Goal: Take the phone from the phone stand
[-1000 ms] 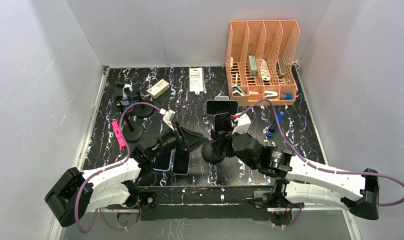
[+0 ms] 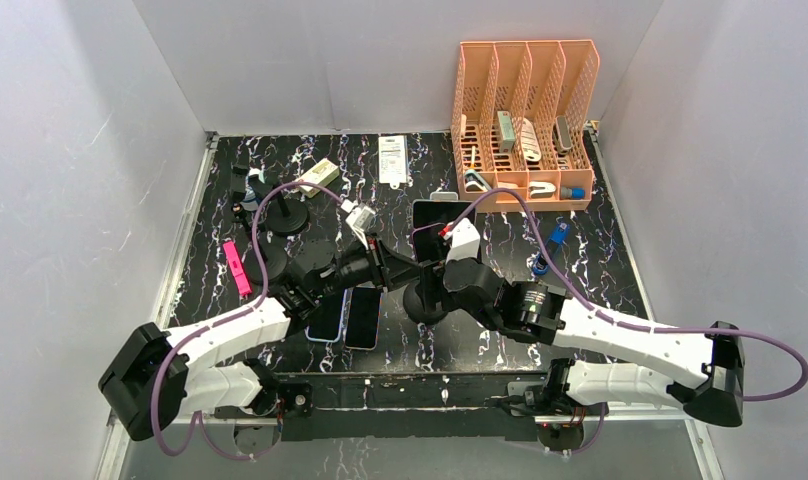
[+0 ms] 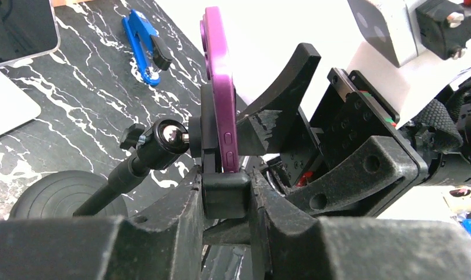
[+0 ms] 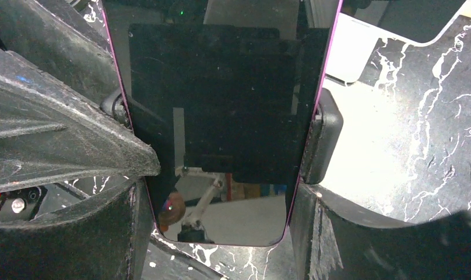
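A purple-edged phone (image 3: 221, 87) (image 4: 221, 99) stands in the phone stand (image 3: 140, 166), whose round base shows below. In the left wrist view my left gripper is shut on the black end of the stand's holder, just under the phone. My right gripper is shut on the phone, its fingers on both side edges near the bottom of the screen in the right wrist view. In the top view both grippers meet at the stand, near the middle of the table.
An orange rack (image 2: 520, 120) stands at the back right, a blue tool (image 2: 548, 250) to the right. Two phones (image 2: 363, 318) lie front left. Other stands (image 2: 285, 215) are at the left, with a pink item (image 2: 235, 268).
My left gripper has moved right and up to the stand. The right arm has shifted slightly left and back, over the phone.
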